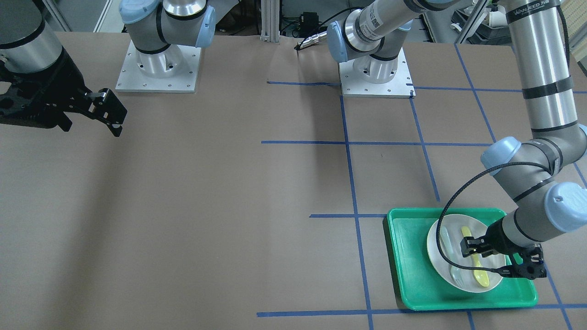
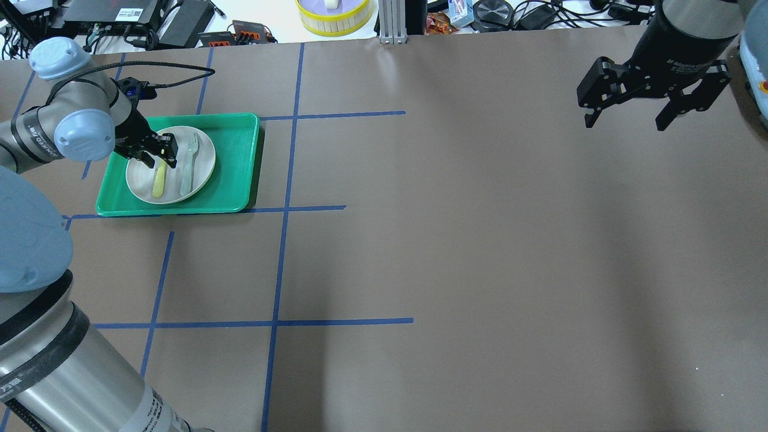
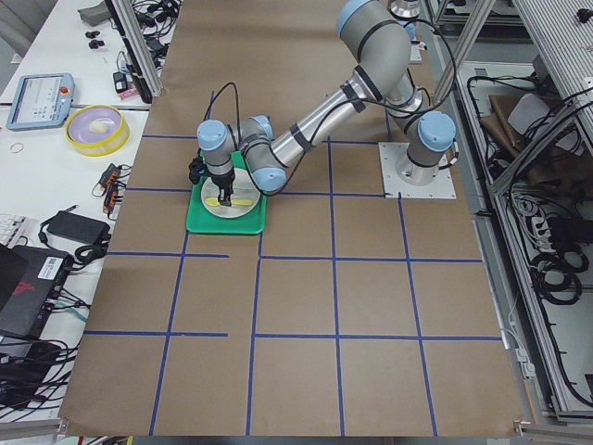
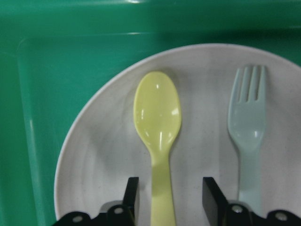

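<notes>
A white plate (image 2: 137,180) lies in a green tray (image 2: 233,165), holding a yellow spoon (image 4: 157,113) and a pale blue fork (image 4: 247,117), side by side. My gripper hangs low over the plate, open, with its fingertips on either side of the spoon's handle. In the front view the gripper partly hides the cutlery; whether the fingertips touch the plate is unclear.
Another black gripper (image 2: 648,90) hangs over the bare table at top right of the top view, well away from the tray. The middle of the table (image 2: 468,237) is clear apart from blue tape lines.
</notes>
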